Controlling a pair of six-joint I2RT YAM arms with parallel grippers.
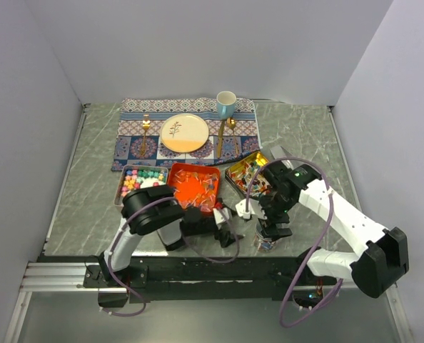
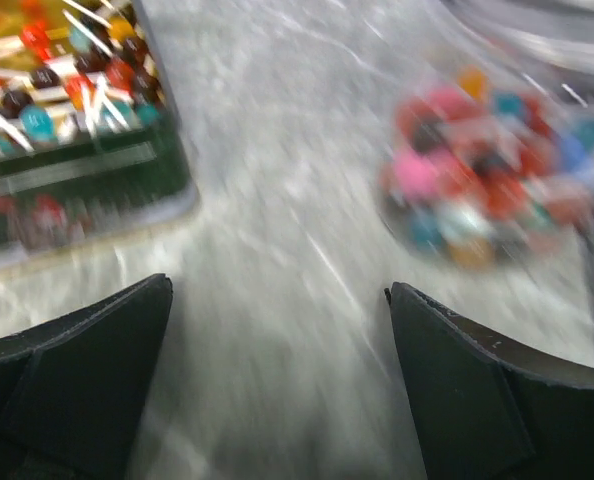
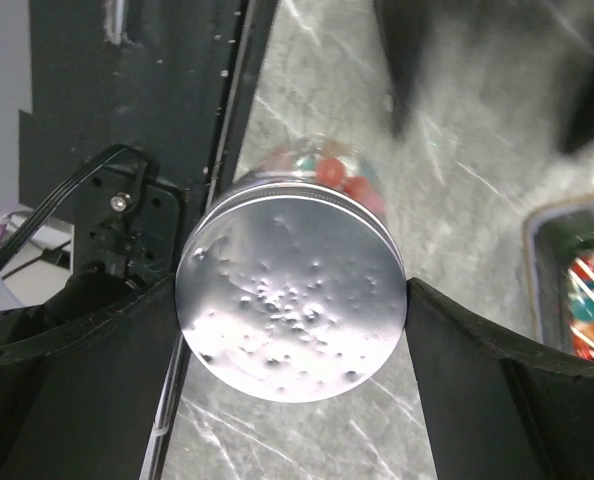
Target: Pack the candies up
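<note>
A clear jar (image 1: 264,241) of colourful candies stands at the table's front, partly hidden under the right arm. From above, its silver lid (image 3: 290,300) fills the space between the fingers of my right gripper, which is open around it; whether the pads touch the lid, I cannot tell. Blurred, the jar's candies (image 2: 467,170) also appear at the right of the left wrist view. My left gripper is open left of the jar, only bare table between its fingers. A gold tray (image 1: 245,171) of lollipops lies behind the grippers.
An orange-red tray (image 1: 193,187) of wrapped candies and a tray of round candies (image 1: 141,177) sit at left, partly beneath the left arm. A plate (image 1: 184,133), cutlery and a blue cup (image 1: 226,105) occupy the patterned mat behind. The far-left tabletop is free.
</note>
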